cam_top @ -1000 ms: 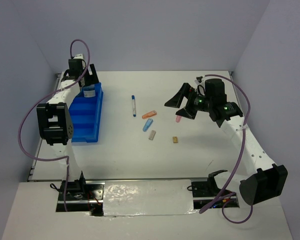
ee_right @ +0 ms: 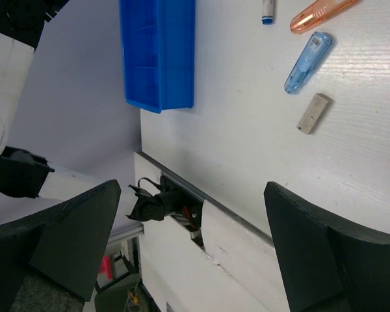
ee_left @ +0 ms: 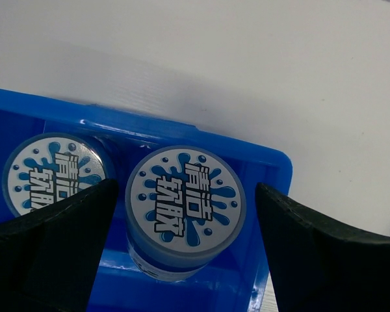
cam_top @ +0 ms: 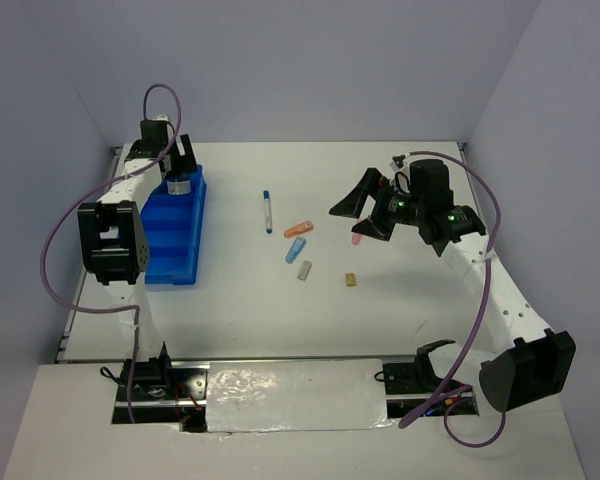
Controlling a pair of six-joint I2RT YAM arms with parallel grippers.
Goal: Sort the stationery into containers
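Note:
A blue compartment tray (cam_top: pixel 175 250) lies at the left of the table, two round tubs in its back part. My open left gripper is over the right tub (ee_left: pixel 185 201), fingers either side; the left tub (ee_left: pixel 55 169) sits beside it. A white-blue marker (cam_top: pixel 267 210), orange item (cam_top: pixel 298 229), blue item (cam_top: pixel 296 249), grey block (cam_top: pixel 304 270), pink item (cam_top: pixel 356 238) and small yellow block (cam_top: pixel 350 279) lie loose mid-table. My right gripper (cam_top: pixel 360 210) hangs open above the table, nothing between its fingers.
Walls (cam_top: pixel 530 150) bound the workspace at back and sides. The table (cam_top: pixel 250 310) is clear in front of the loose items and behind them.
My left gripper has shifted slightly over the tray's back end, a little down and right in the top view since about a second ago. The right arm and loose items are unchanged.

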